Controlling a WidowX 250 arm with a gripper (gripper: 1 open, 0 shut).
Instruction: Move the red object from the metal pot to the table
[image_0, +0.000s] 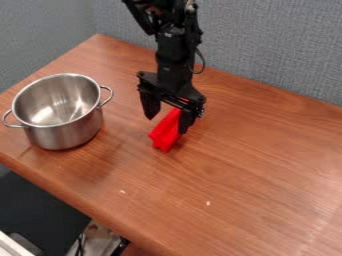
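The red object lies on the wooden table, to the right of the metal pot and clear of it. My black gripper reaches down from above, over the object's far end. Its two fingers stand apart, one on each side of the red object, with a visible gap on the left. The gripper looks open. Part of the object's far end is hidden behind the gripper.
The pot, with its two side handles, sits near the table's left edge and looks empty. Bare table spreads to the right and in front. A grey wall stands behind the table.
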